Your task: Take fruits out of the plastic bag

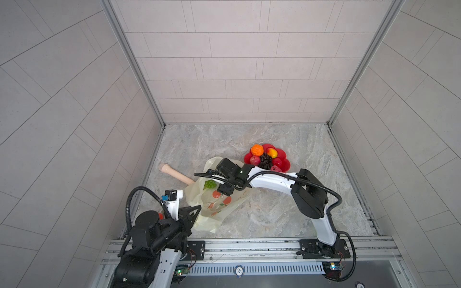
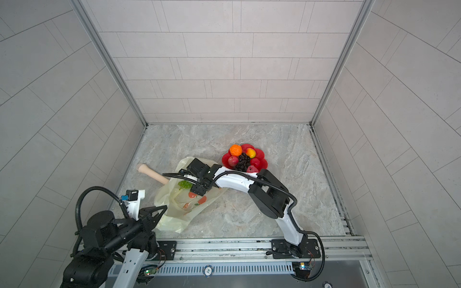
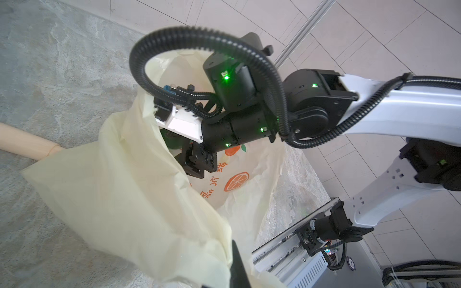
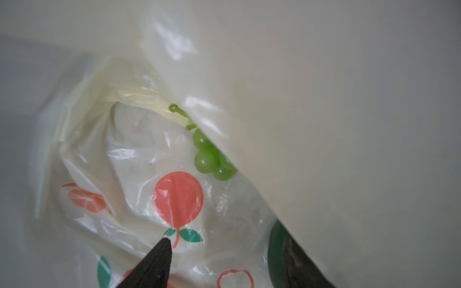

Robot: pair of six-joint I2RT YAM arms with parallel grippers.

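Observation:
A translucent cream plastic bag (image 1: 196, 194) lies open on the marble surface. My right arm reaches into it; in the right wrist view the right gripper is open, its fingertips apart, below a bunch of green grapes (image 4: 207, 158) partly hidden by a fold of bag. A dark green object (image 4: 279, 249) shows beside the right finger, mostly hidden. My left gripper (image 1: 197, 209) stands shut at the bag's near-left edge, where in the left wrist view the bag's material lies against its dark fingers.
A red flower-shaped plate (image 1: 283, 163) with an orange (image 1: 257, 150) and several other fruits stands behind the right arm. A pale wooden cylinder (image 1: 175, 173) lies left of the bag. The surface at the right is clear.

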